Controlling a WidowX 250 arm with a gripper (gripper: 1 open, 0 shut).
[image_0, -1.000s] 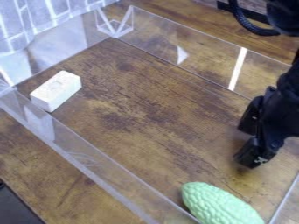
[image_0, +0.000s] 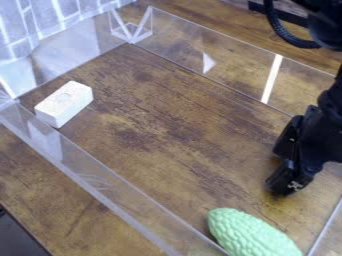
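Note:
A white rectangular block (image_0: 63, 102) lies at the left inside a clear-walled tray on the wooden surface. A pale green bumpy oblong object (image_0: 253, 233) lies at the near edge, bottom right. My black gripper (image_0: 286, 168) hangs low over the floor at the right, above and right of the green object and apart from it. Whether its fingers are open or shut is hard to make out.
Clear walls (image_0: 87, 180) border the work area on the visible sides. The middle of the wooden floor (image_0: 167, 130) is bare. A checked cloth (image_0: 40, 35) is behind at the top left.

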